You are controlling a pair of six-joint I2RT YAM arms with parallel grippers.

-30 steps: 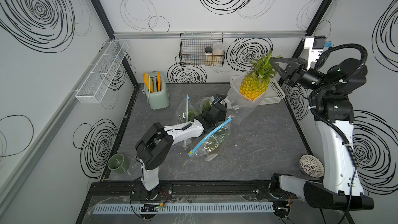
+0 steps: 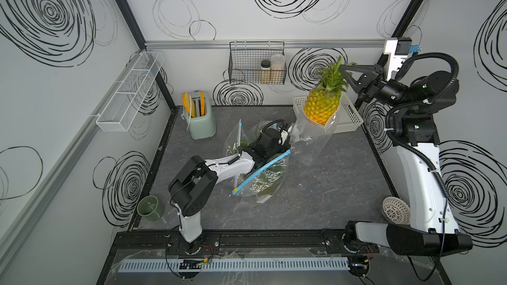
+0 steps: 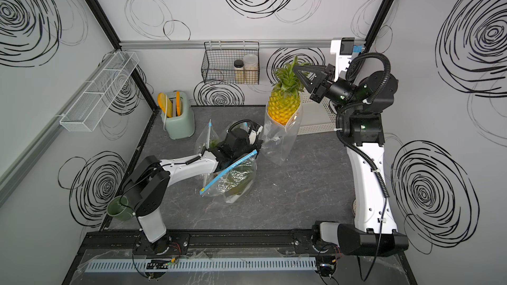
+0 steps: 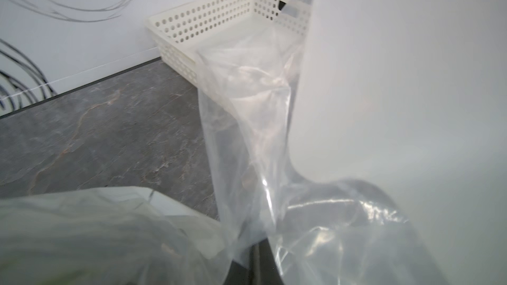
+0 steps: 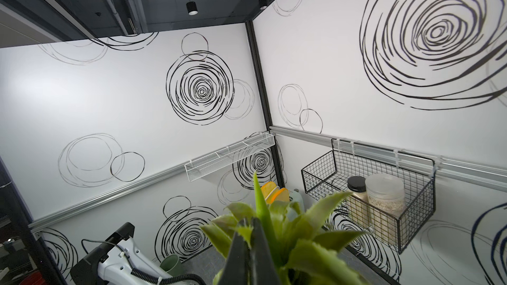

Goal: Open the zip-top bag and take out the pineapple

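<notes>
The yellow pineapple (image 2: 321, 106) hangs upright by its leaves from my right gripper (image 2: 344, 69), which is shut on the green crown (image 5: 295, 253); its lower part is inside a clear bag (image 3: 282, 142). My left gripper is low beside that bag, shut, with clear plastic around and over its fingertips; whether it pinches the plastic is hard to tell. Other clear bags with blue zip strips (image 2: 261, 171) and green contents lie round my left arm on the counter.
A white perforated basket (image 2: 348, 118) stands behind the pineapple. A toaster (image 2: 203, 124) is at back left, a wire basket with jars (image 2: 243, 74) on the back wall, a green cup (image 2: 150, 208) front left. The counter's right part is fairly clear.
My right gripper has moved up and left, raising and straightening the pineapple. My left arm has shifted slightly leftward, with the blue-stripped bag moving along.
</notes>
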